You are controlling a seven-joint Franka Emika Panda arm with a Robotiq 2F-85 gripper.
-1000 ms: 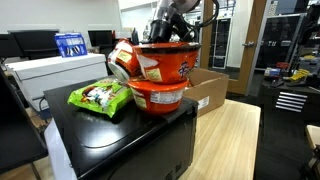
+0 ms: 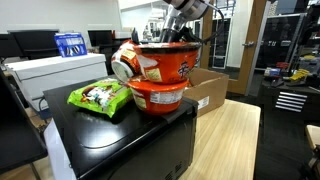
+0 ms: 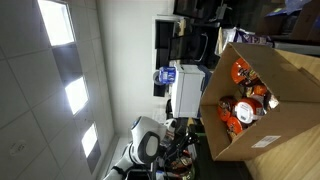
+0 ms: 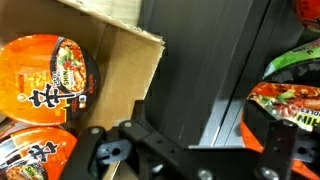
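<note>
In the wrist view my gripper is open, its dark fingers wide apart with only a dark surface between them. To its left, inside the cardboard box, lie a red noodle bowl and a second noodle bowl. On its right side a green snack packet and red packaging show, partly cut off. Exterior view 1 has stacked red bowls on a black appliance, with a green snack bag beside them. The stack hides most of the gripper there.
Behind the stack in exterior view 1 stands the open carton, on a wooden table with bare surface at the right. A blue and white box sits farther back. Exterior view 2 is turned sideways and shows several red packages in the carton.
In exterior view 1 the arm has shifted to the right behind the bowl stack. The bowls, bag and carton have not moved.
</note>
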